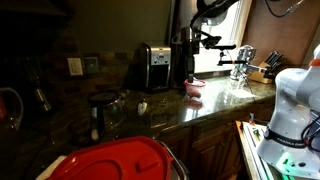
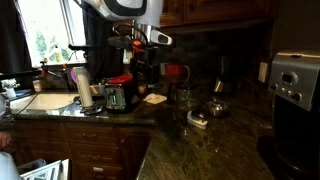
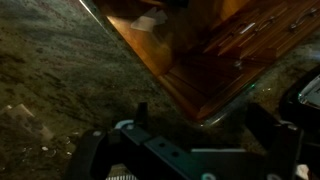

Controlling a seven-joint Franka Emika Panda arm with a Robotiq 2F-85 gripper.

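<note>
High above the counter, my gripper [image 1: 188,72] points downward in the first exterior view, close in image to a pinkish-red bowl [image 1: 195,90]. The wrist view shows my gripper open, its two dark fingers wide apart and nothing between them. Below it lie the dark stone counter [image 3: 60,85] and the brown cabinet fronts [image 3: 240,65]. From the second exterior view, the fingers are hard to make out against the dark background.
A red tray [image 1: 115,160] fills the near foreground. Beyond it stand a dark glass pot [image 1: 104,110] and a silver-and-black appliance [image 1: 158,68]. On the counter sit a small white object [image 2: 197,119] and a metal kettle [image 2: 216,108]. Much of the near counter [image 2: 190,155] is clear.
</note>
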